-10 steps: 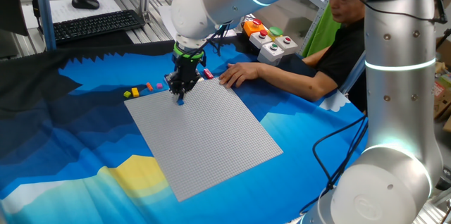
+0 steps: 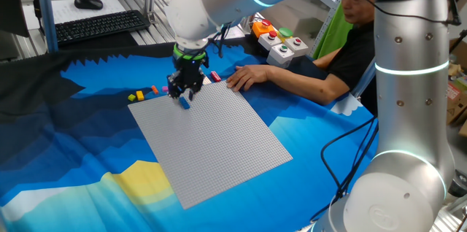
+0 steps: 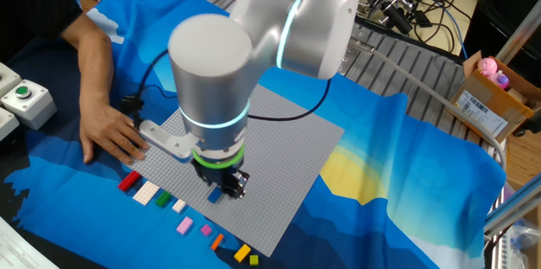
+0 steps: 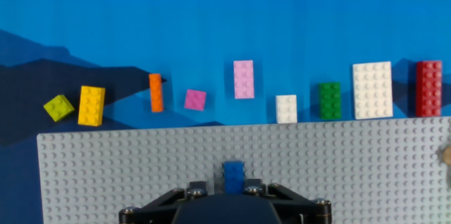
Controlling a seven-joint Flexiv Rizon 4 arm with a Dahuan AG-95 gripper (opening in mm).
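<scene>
In the wrist view a blue brick shows on the grey baseplate, a little in from its long edge. My gripper is open around the near end of the brick, with a gap visible beside the left finger. Exterior view 1 has the gripper just over the plate's far left part, its fingers spread and the blue brick below them. From the other side, the blue brick is partly covered by the gripper.
Loose bricks line the cloth beyond the plate: yellow, orange, pink, green, white, red and others. A person's hand rests at the plate's corner. Most of the plate is bare.
The gripper has shifted slightly left in exterior view 1, and its fingers look wider apart than before. More of the blue brick shows below them, in nearly the same place.
</scene>
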